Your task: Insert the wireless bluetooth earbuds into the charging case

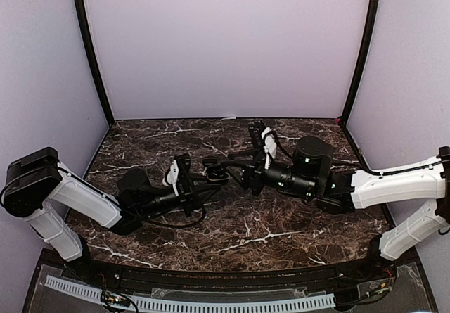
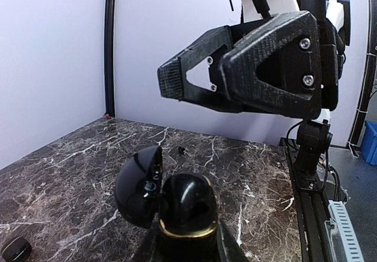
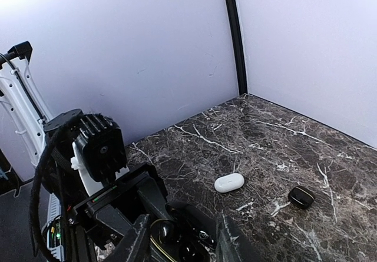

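A black charging case with a gold rim line (image 2: 188, 215) stands with its lid (image 2: 140, 185) swung open. My left gripper (image 1: 209, 181) is shut on the case, holding it above the table. In the right wrist view, shiny black rounded shapes (image 3: 169, 232) show inside the open case; I cannot tell how the earbuds sit there. My right gripper hangs above and to the right of the case, its fingers (image 2: 171, 79) apart. No object shows between them in the left wrist view.
On the marble table lie a white oval case (image 3: 229, 182) and a closed black case (image 3: 301, 197), apart from the grippers. A small dark spot (image 2: 181, 150) shows on the table behind the held case. The front of the table (image 1: 246, 235) is clear.
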